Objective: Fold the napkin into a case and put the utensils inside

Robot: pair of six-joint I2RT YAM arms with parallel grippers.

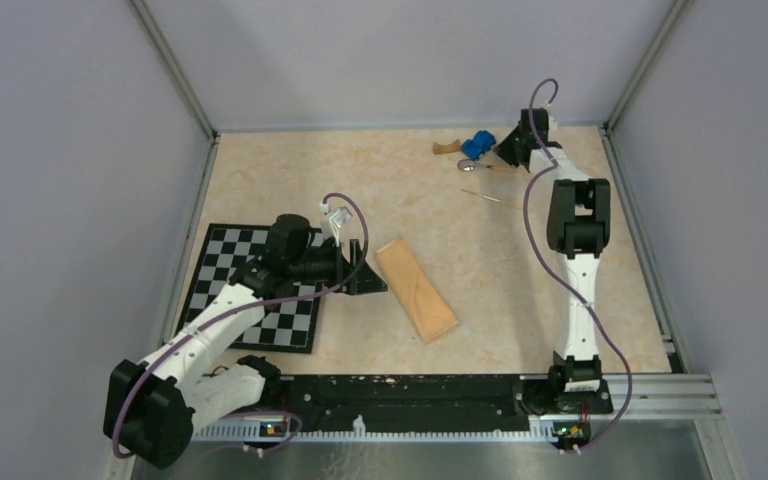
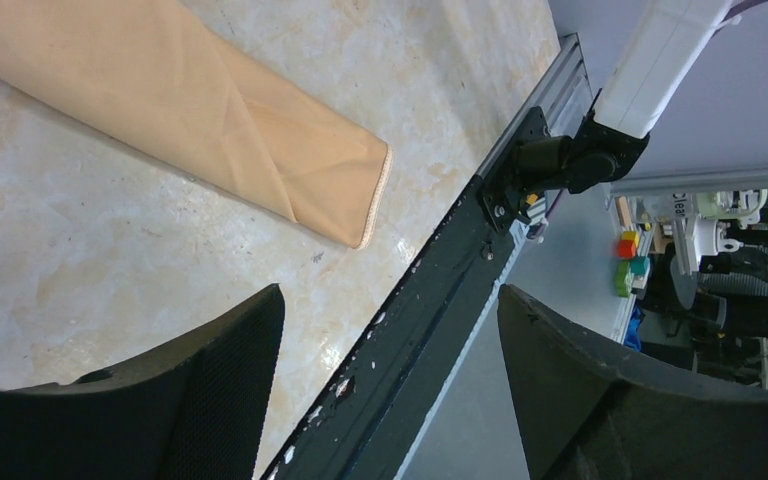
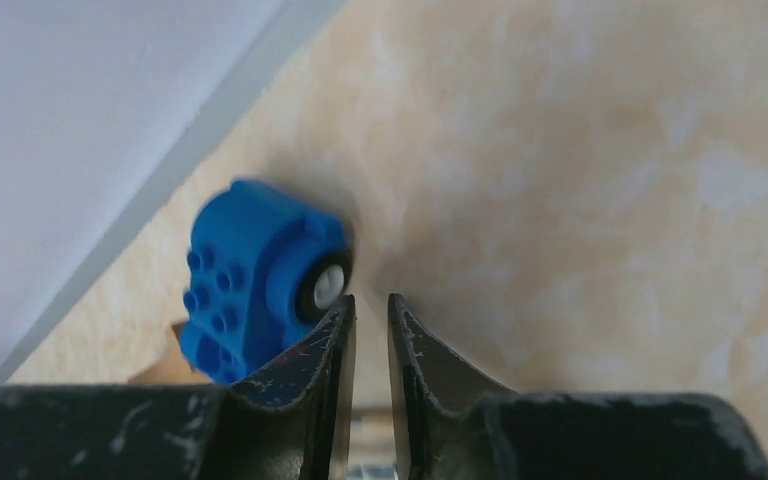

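Observation:
A folded peach napkin [image 1: 417, 290] [image 2: 190, 110] lies as a long strip in the middle front of the table. My left gripper [image 1: 360, 270] is open beside its upper-left end, empty. My right gripper [image 1: 502, 152] is at the back right among the utensils, nearly shut; a light thin handle shows blurred below its fingertips, and what it holds is unclear. A spoon [image 1: 466, 166] lies near it, and a thin stick-like utensil [image 1: 490, 198] lies farther forward.
A blue toy block [image 1: 478, 143] [image 3: 250, 280] and a small wooden piece [image 1: 446, 148] lie by the back edge. A checkered board [image 1: 210, 270] is at the left under my left arm. The middle of the table is clear just behind the napkin.

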